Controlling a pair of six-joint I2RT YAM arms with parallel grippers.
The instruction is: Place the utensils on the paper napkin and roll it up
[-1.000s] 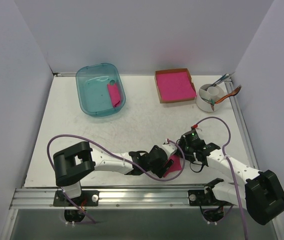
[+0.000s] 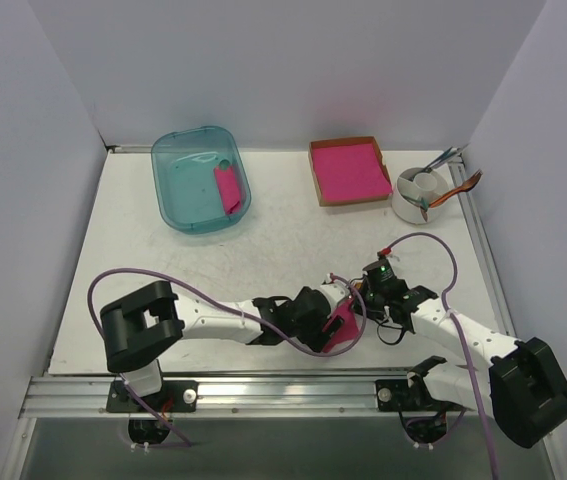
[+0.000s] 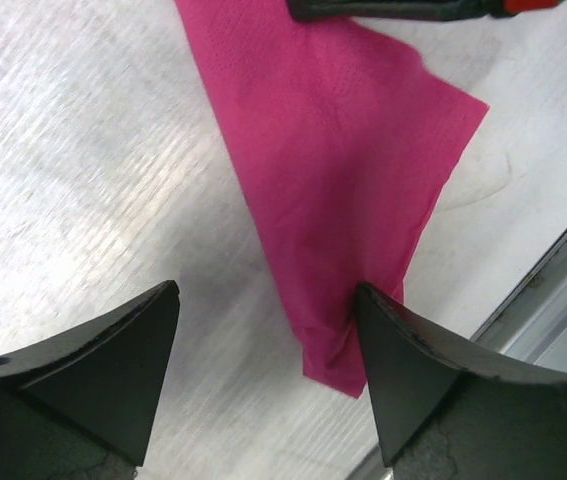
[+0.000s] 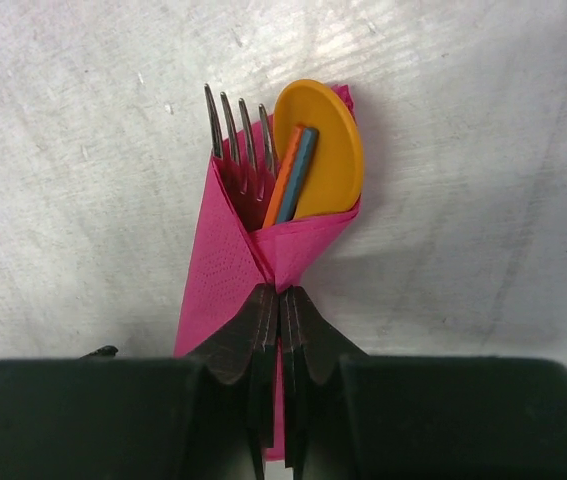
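Observation:
A pink paper napkin (image 4: pixel 218 255) is wrapped around a fork (image 4: pixel 243 140), an orange spoon (image 4: pixel 325 140) and thin orange and blue handle-like pieces (image 4: pixel 293 175); their ends stick out of it. My right gripper is shut on the gathered napkin below these ends. In the left wrist view the napkin's lower part (image 3: pixel 338 170) tapers to a narrow end, lying across the table. My left gripper is open, its fingers apart; the right-hand finger overlaps the napkin's narrow end, while bare table shows between them. From above, both arms partly cover the napkin (image 2: pixel 341 330).
A teal bin (image 2: pixel 168 200) at the back left holds another pink bundle (image 2: pixel 227 188). Pink napkins lie in a brown box (image 2: pixel 315 180) at the back. A white utensil holder (image 2: pixel 408 210) stands back right. The table's left and middle are otherwise clear.
The left arm has shifted slightly to the left, and its gripper has moved a little. The right arm stays almost where it was, at the napkin.

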